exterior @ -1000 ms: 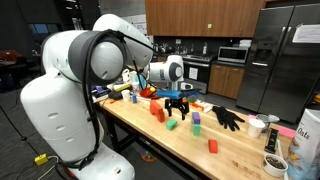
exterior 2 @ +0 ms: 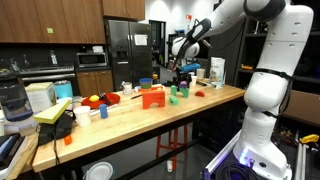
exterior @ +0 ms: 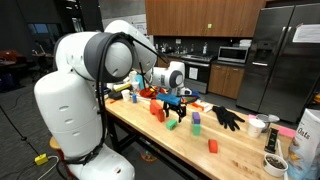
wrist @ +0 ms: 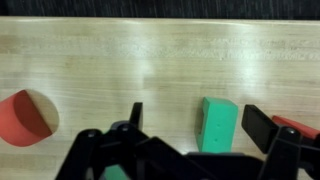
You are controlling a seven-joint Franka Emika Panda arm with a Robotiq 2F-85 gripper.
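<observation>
My gripper is open, pointing down over the wooden table, with its two dark fingers (wrist: 262, 128) set apart. A green block (wrist: 218, 122) shows beyond and between the fingertips, nearer the right one; nothing is gripped. Part of another green thing (wrist: 115, 173) shows at the bottom, partly hidden by the left finger. In exterior view 1, the gripper (exterior: 177, 104) hangs above the table near a low green block (exterior: 171, 125). Another green block (exterior: 196, 130) stands to its right, with a purple block (exterior: 196, 118) by it.
A red cylinder (wrist: 22, 120) lies at the left of the wrist view, and a red piece (wrist: 298, 127) at the right. In exterior view 1, a red block (exterior: 213, 146) rests nearer the front, and a black glove (exterior: 226, 118) lies behind. Bare table (exterior: 185, 147) surrounds the red block.
The gripper has come down somewhat and shifted slightly left in exterior view 1. The blocks on the table look unmoved.
</observation>
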